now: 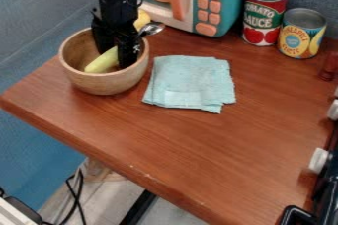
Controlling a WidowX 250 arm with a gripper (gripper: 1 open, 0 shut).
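My black gripper reaches down into the wooden bowl at the left of the table, at the upper end of a pale yellow-green elongated item that lies slanted in the bowl. Whether the fingers are closed on it cannot be told. A silver spoon shows at the bowl's back right, partly hidden by the gripper. A folded light blue cloth lies right of the bowl.
A teal toy microwave stands at the back, with a tomato sauce can and a yellow can to its right. Black equipment lines the right edge. The front middle of the table is clear.
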